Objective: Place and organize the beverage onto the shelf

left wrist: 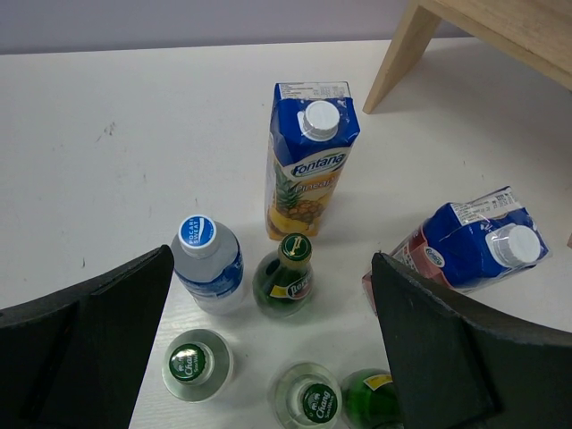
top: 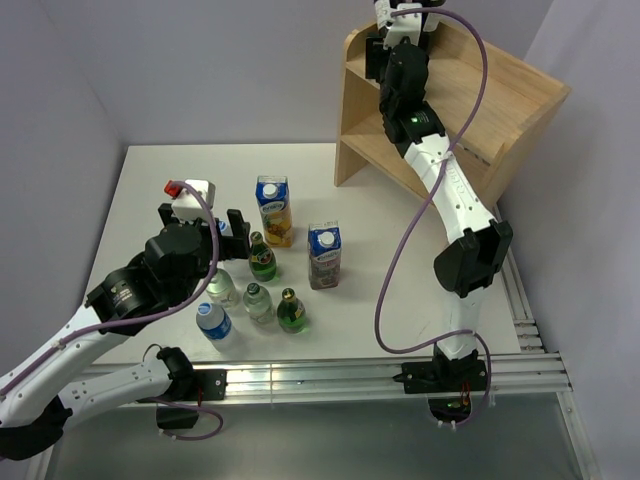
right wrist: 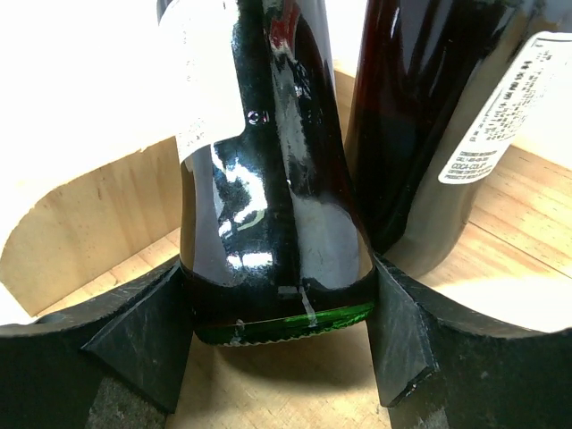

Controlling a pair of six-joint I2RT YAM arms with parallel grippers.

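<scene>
At the shelf's upper left, my right gripper [top: 398, 48] surrounds the base of a dark glass bottle [right wrist: 268, 232], fingertips against both sides, beside a second dark bottle [right wrist: 429, 125] with a Coca-Cola label; whether it grips firmly is unclear. My left gripper is open over the drinks on the table: pineapple carton [left wrist: 304, 192], second carton [top: 324, 262], water bottle [left wrist: 210, 277], green bottles [left wrist: 284, 286] and clear bottles [left wrist: 195, 375].
The wooden shelf [top: 500, 110] stands at the back right, its upper board's right part bare. The table [top: 180, 160] is clear at the back left and right of the cartons.
</scene>
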